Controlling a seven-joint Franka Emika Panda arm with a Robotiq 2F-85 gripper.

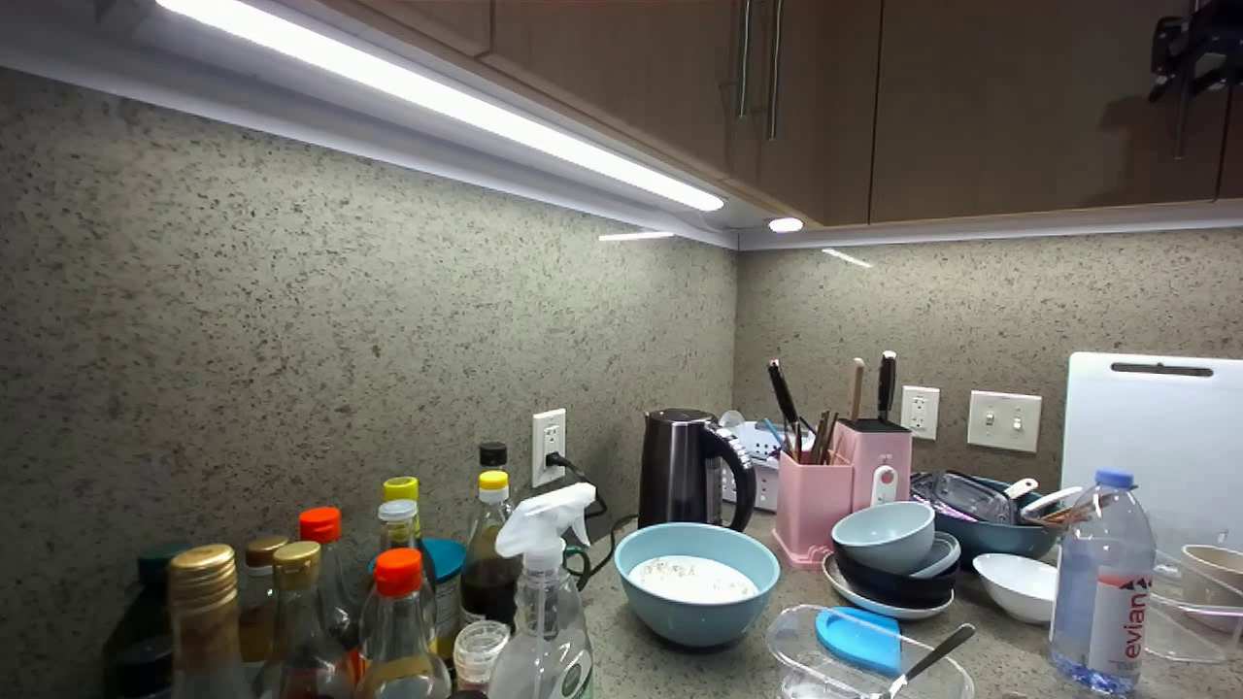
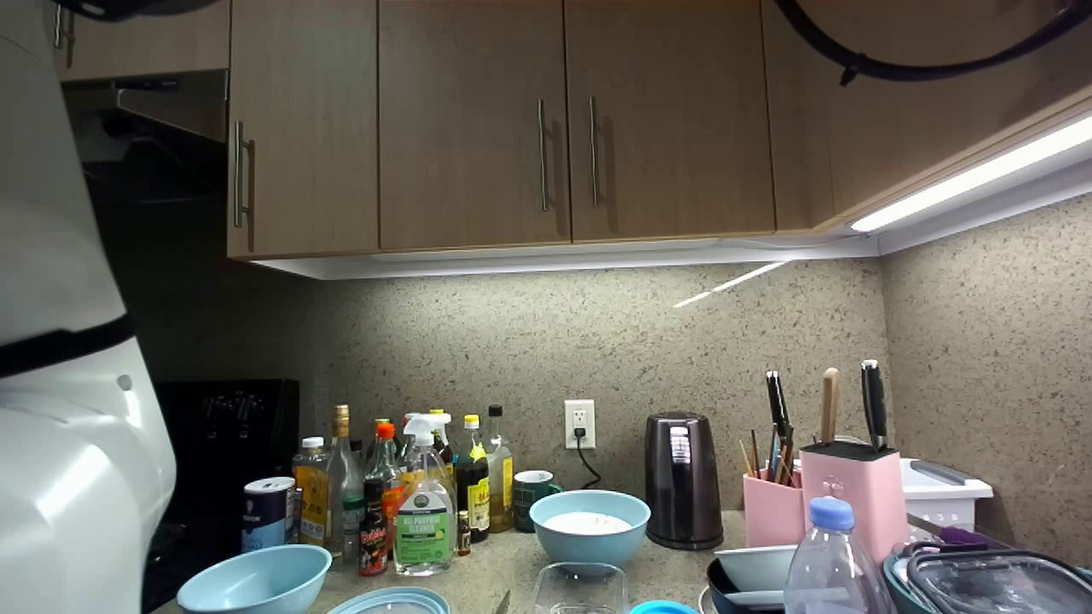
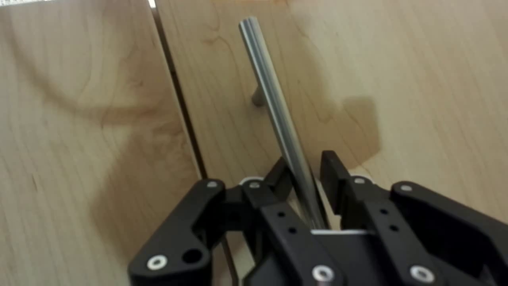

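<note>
In the wrist view, a round metal bar handle [image 3: 274,85] stands off a light wood cabinet door [image 3: 419,95]. My gripper is part open, with the lower stretch of this bar running between its two black fingers. The left fingertip [image 3: 279,177] is close against the bar; whether it touches cannot be told. A gap shows between the bar and the right fingertip. Exterior view 1 catches the gripper [image 1: 1200,56] at the top right corner, in front of the upper cabinet [image 1: 1025,128].
A narrow seam [image 3: 178,90] divides this door from its neighbour, left of the handle. Far below, the counter carries a blue bowl [image 1: 695,629], a kettle [image 1: 676,472], a water bottle [image 1: 1101,582], a spray bottle [image 1: 545,629] and several sauce bottles.
</note>
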